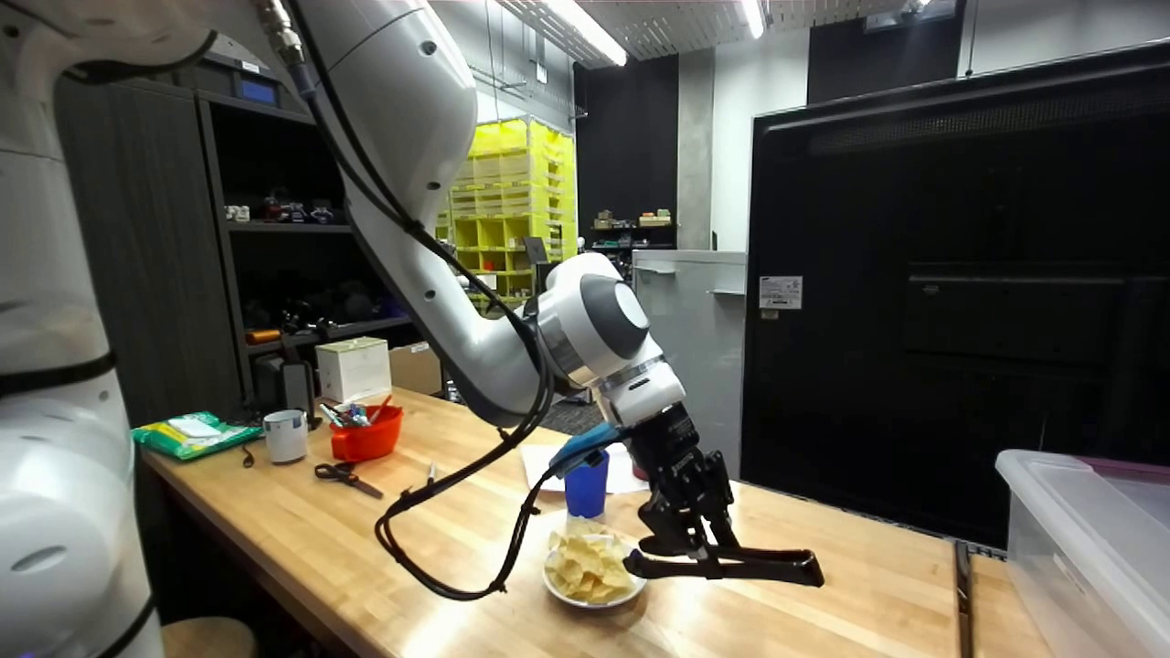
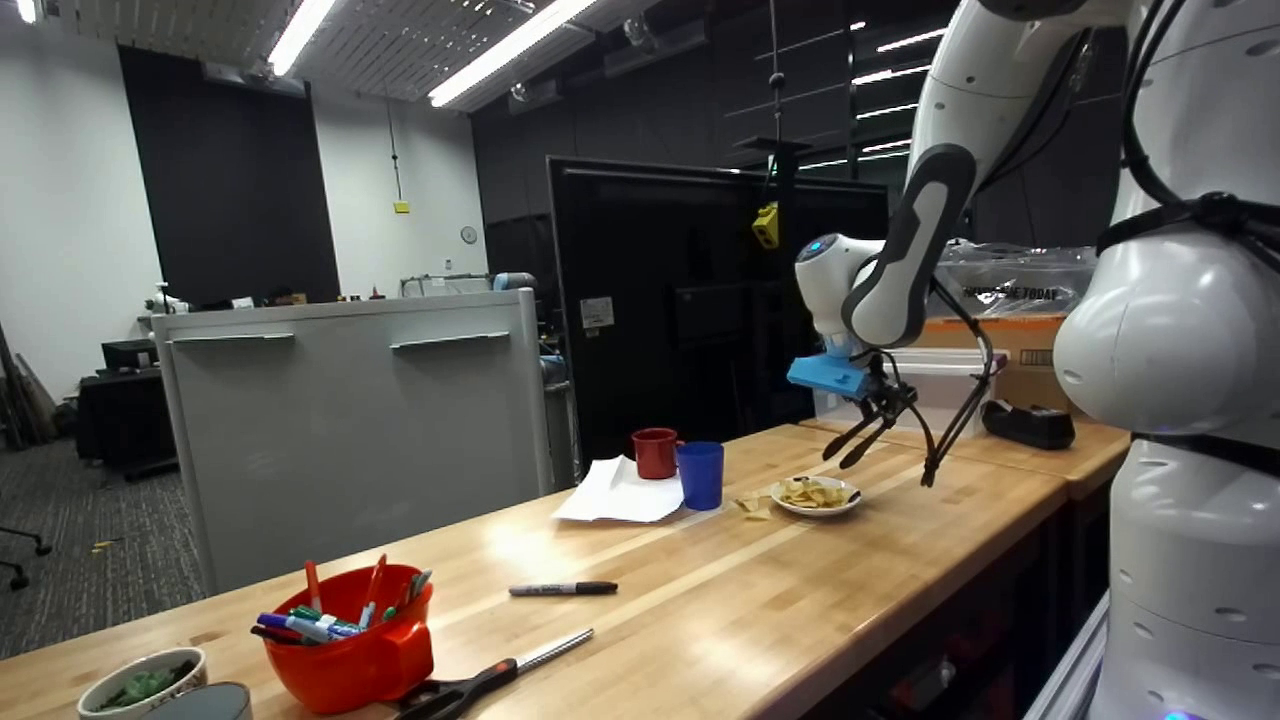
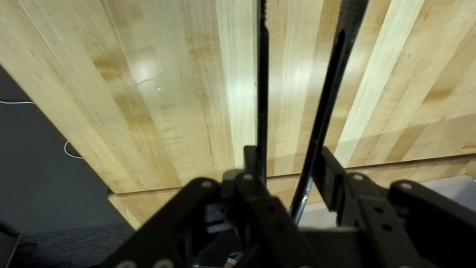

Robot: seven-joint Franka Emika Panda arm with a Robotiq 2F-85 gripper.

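Note:
Black tongs (image 1: 757, 565) hang above the table with my gripper (image 1: 713, 535) shut on them. In the wrist view the two long dark arms of the tongs (image 3: 328, 98) run upward from between my fingers, spread a little apart, with bare wood visible between them. Exterior view 2 shows the tongs' two tips (image 2: 854, 456) pointing down and left, and no chip can be made out between them. A white plate (image 1: 592, 602) heaped with yellow chips (image 1: 589, 565) sits on the table close to one end of the tongs in exterior view 1.
Behind the plate stand a blue cup (image 2: 701, 476) and a red mug (image 2: 655, 454), beside white paper (image 2: 618, 494). A clear bin (image 1: 1080, 548) is at the right. Scissors (image 2: 492, 682), a marker (image 2: 564, 588) and a red pen holder (image 2: 360, 654) lie farther off. Table right of the plate is clear.

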